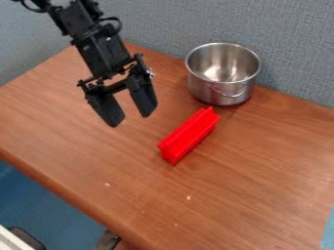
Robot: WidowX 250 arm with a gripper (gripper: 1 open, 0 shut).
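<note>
My black gripper (128, 106) hangs open over the left-middle of the wooden table, its two fingers apart with nothing between them. To its right and a little lower lies a long red block (188, 136), slanted from lower left to upper right, apart from the gripper. Behind the block stands a steel pot (222, 80) with a wire handle, near the back edge.
The wooden table (235, 195) is bare at the left and across the front right. A grey padded wall (287, 39) runs along the back. Blue floor and a dark metal object show past the lower-left edge.
</note>
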